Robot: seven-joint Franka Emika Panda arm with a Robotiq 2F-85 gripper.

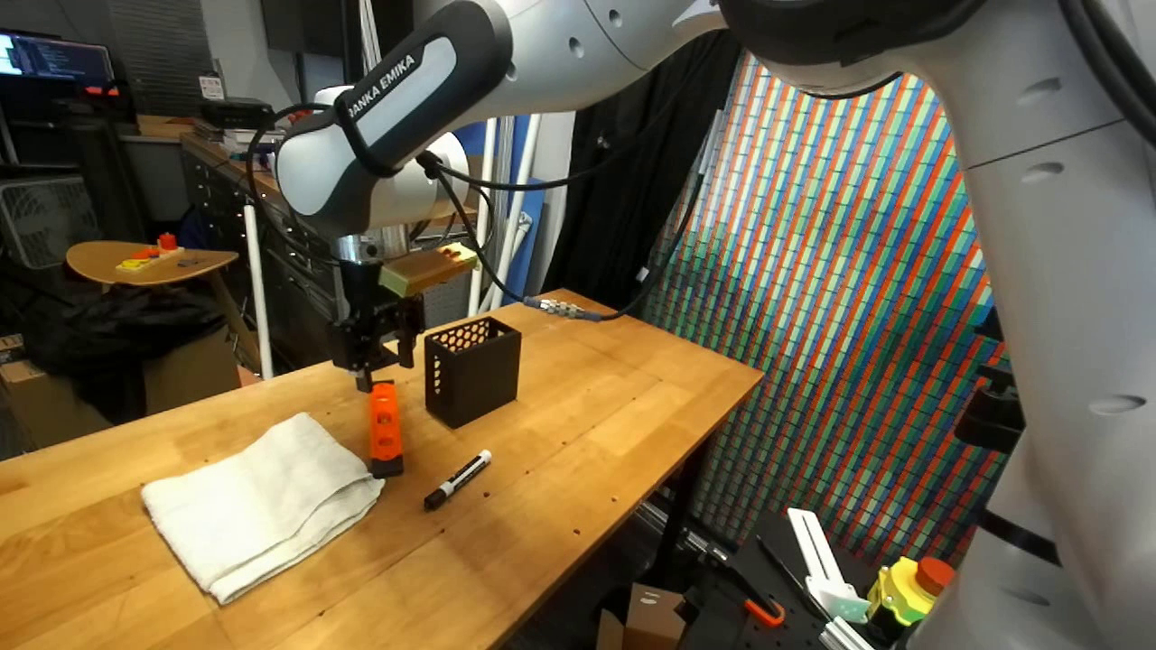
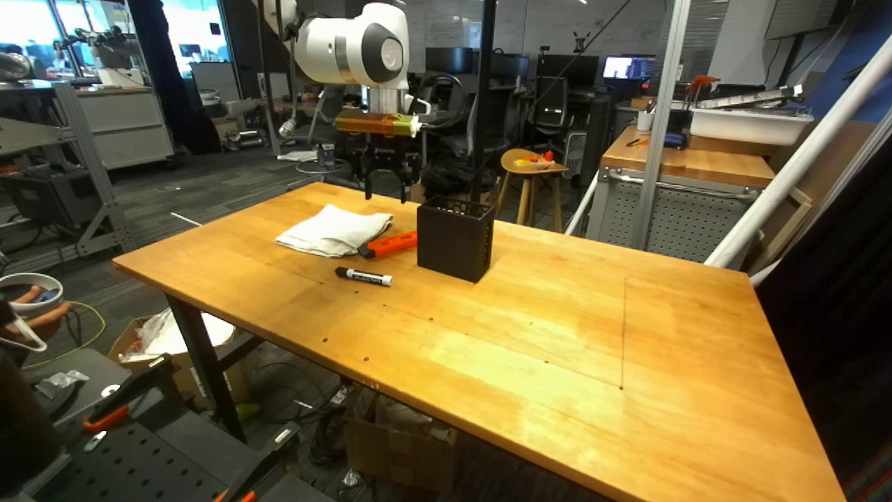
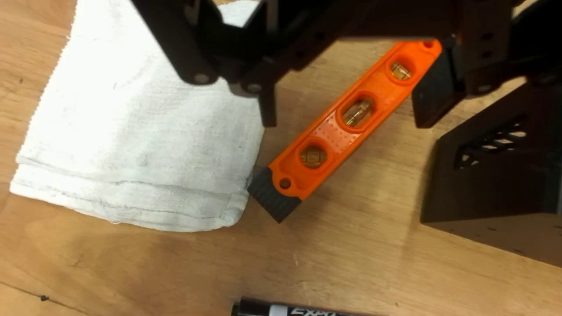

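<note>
An orange spirit level with dark ends lies flat on the wooden table, between a folded white cloth and a black box. My gripper hangs above the tabletop close to the level's far end. Its fingers are apart, one to each side of the level as the wrist view looks down, with nothing held. In exterior view 1 the dark gripper overlaps the area just behind the level. How much height separates them is hard to judge.
The open-topped black box has hole-patterned sides and stands right beside the level. A black-and-white marker lies nearer the table's front edge. Beyond the box, the tabletop is broad and bare.
</note>
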